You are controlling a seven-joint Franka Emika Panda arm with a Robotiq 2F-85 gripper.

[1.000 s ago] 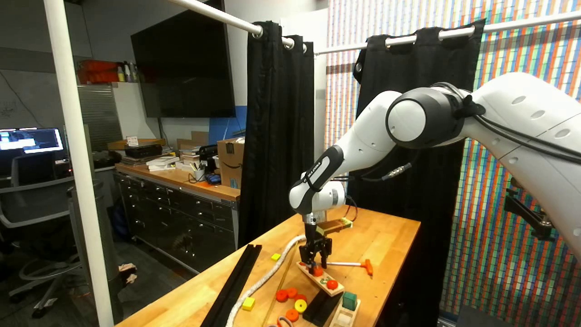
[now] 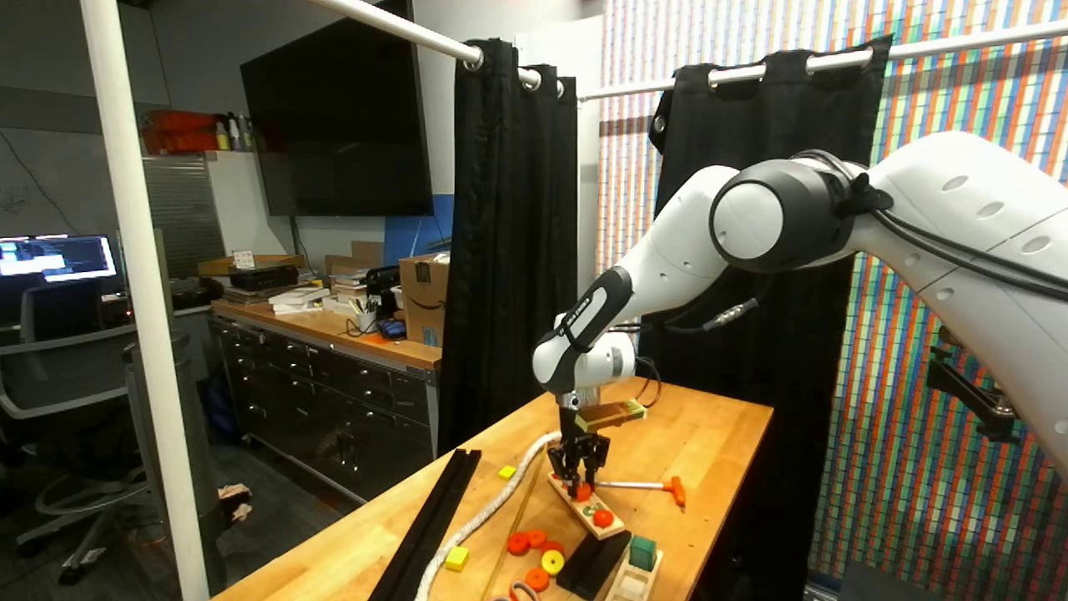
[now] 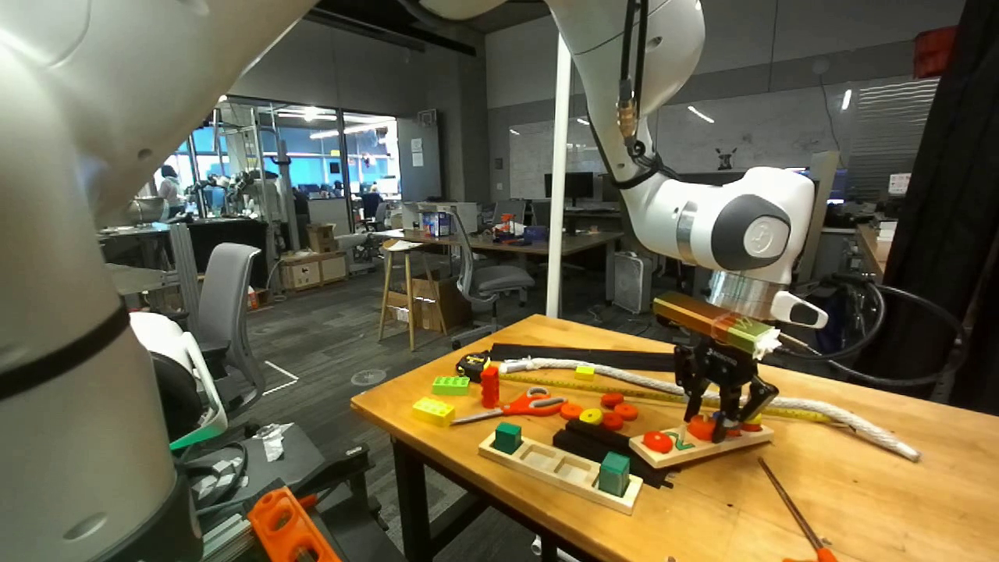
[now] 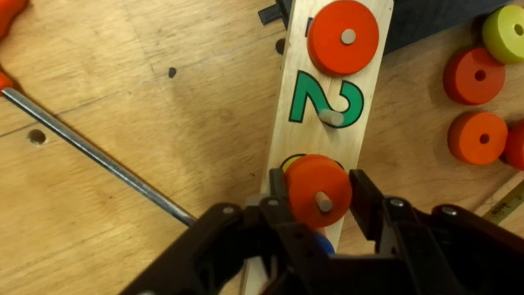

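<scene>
The wooden peg board [image 4: 307, 142] is held at a slant just off the table, with a green number 2 and a bare peg [image 4: 331, 117] showing. An orange-red disc [image 4: 321, 179] sits around another peg, whose tip pokes through its hole. My gripper is shut on that disc, one finger on each side. At the board's near end a red disc [image 4: 344, 38] sits on its own peg. Part of a blue disc [image 4: 324, 243] shows below, mostly hidden by the gripper. In exterior view 2 the gripper [image 3: 721, 420] points down over the board [image 3: 688, 451].
A screwdriver [image 4: 108, 164] lies beside the board. Loose red discs [image 4: 474, 76] and a yellow one [image 4: 506, 34] rest on the other side. Black strips [image 3: 599, 446], a wooden tray [image 3: 562, 468] with green blocks, scissors [image 3: 510, 408] and a white rope [image 3: 824, 407] lie around.
The gripper has turned slightly about its vertical axis. The board has swung with it, its near end shifting a little to the left in exterior view 1.
</scene>
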